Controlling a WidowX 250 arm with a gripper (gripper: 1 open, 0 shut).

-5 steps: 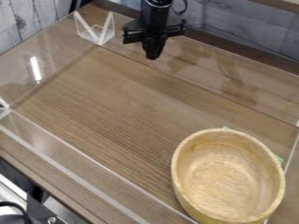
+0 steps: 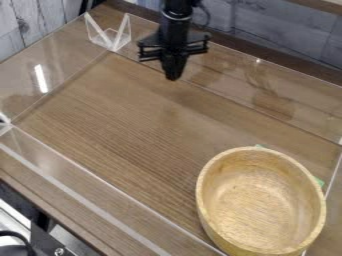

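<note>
The black robot gripper [image 2: 173, 66] hangs at the top centre of the camera view, low over the back of the wooden table [image 2: 120, 130]. Its fingertips look close together, with nothing visible between them.
A large tan bowl [image 2: 261, 200] sits at the front right. A clear, V-shaped plastic piece [image 2: 110, 33] stands at the back left, left of the gripper. The middle of the table is clear, with walls along the back.
The gripper has shifted slightly over the last second and now sits a little lower in the view than at either earlier moment. The bowl has not moved.
</note>
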